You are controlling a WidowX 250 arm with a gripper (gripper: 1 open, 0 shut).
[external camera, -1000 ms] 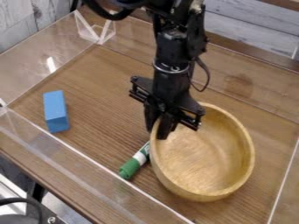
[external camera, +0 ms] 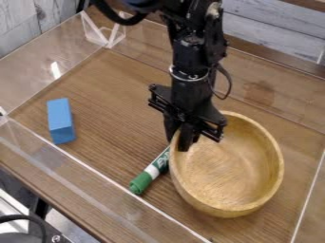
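My black gripper is shut on the back left rim of a tan oval bowl, which fills the lower right of the wooden surface. A green and white cylindrical object, like a marker or tube, lies along the bowl's left side, partly hidden by it. The fingertips are hard to make out against the dark arm.
A blue block sits at the left on the wooden surface. The surface between the blue block and the green object is clear. Clear plastic walls bound the area at the back and sides.
The bowl has shifted slightly to the right along with my gripper; the green object has stayed about where it was.
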